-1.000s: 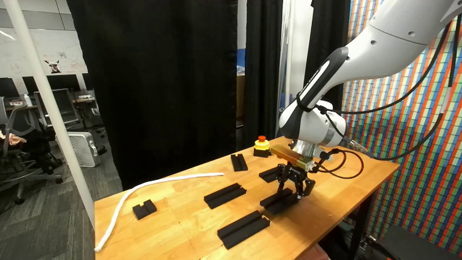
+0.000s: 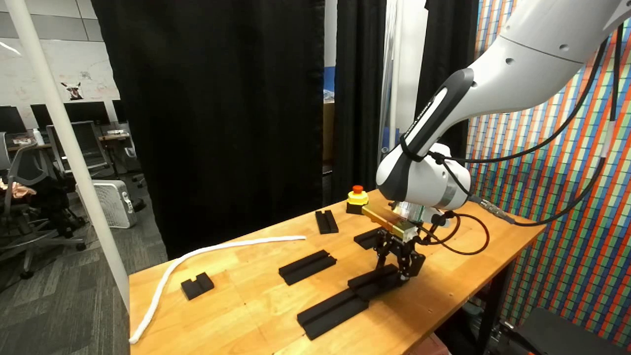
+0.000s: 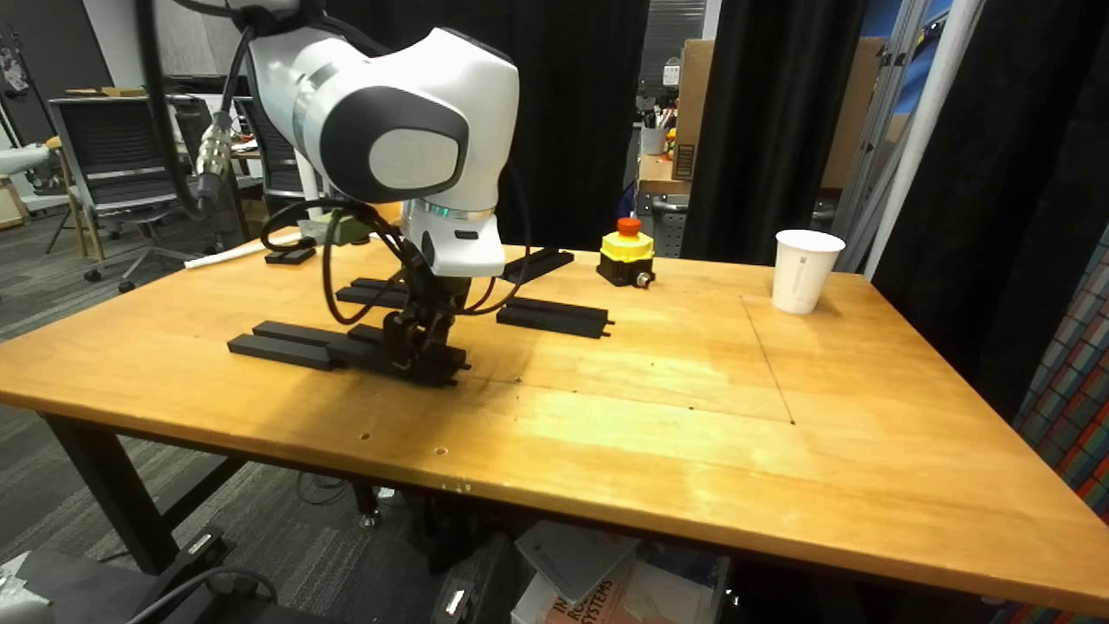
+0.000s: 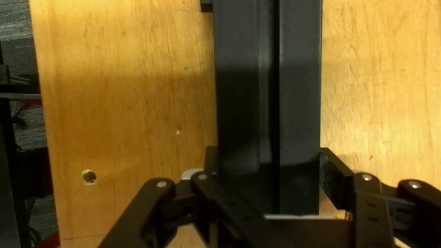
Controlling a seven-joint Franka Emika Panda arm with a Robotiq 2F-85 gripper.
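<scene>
My gripper point(image 2: 393, 271) is shut across a black grooved block point(image 2: 368, 285), one finger on either side. In the wrist view the block point(image 4: 237, 91) runs straight up the picture from between the fingers. Its far end meets the end of another black grooved block point(image 2: 332, 314) lying on the table. The two are roughly in line in exterior view 1, but I cannot tell whether they are joined or one overlaps the other. Exterior view 2 shows the held block point(image 3: 374, 357) low over the table, partly hidden by the gripper.
Other black grooved blocks point(image 2: 307, 268) lie apart on the wooden table point(image 2: 236, 319). A white cord point(image 2: 195, 254) curves along the left. The red-and-yellow stop button point(image 3: 626, 250) is at the back, and a paper cup point(image 3: 803, 276) stands right. Table space right of the gripper is clear.
The held block and gripper have moved toward the block on the table, leftward and slightly nearer in exterior view 1.
</scene>
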